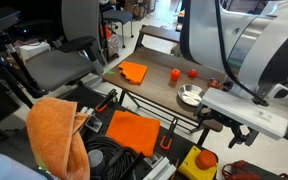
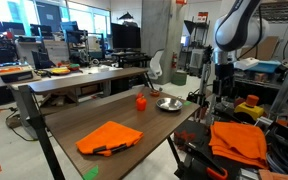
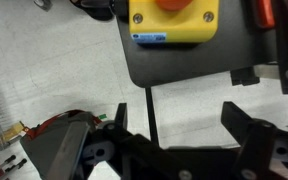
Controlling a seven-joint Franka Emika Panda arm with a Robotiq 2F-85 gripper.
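My gripper is low in the wrist view, its dark fingers (image 3: 77,138) spread to both sides with nothing visible between them. Below it show a pale floor and the edge of a dark surface. The white arm (image 1: 246,62) reaches in from the upper right in exterior view 1, to the right of the wooden table (image 1: 156,88). On that table are an orange cloth (image 1: 134,72), a red round object (image 1: 174,74), another red object (image 1: 192,73) and a silver pan (image 1: 190,95). In exterior view 2, the pan (image 2: 170,104) sits near the table's right end.
A yellow box with a red button (image 3: 174,25) rests on the dark surface. Another orange cloth (image 1: 132,130) lies in front of the table, near black cables (image 1: 109,155). An office chair (image 1: 59,65) stands left of the table. Much of the tabletop is bare.
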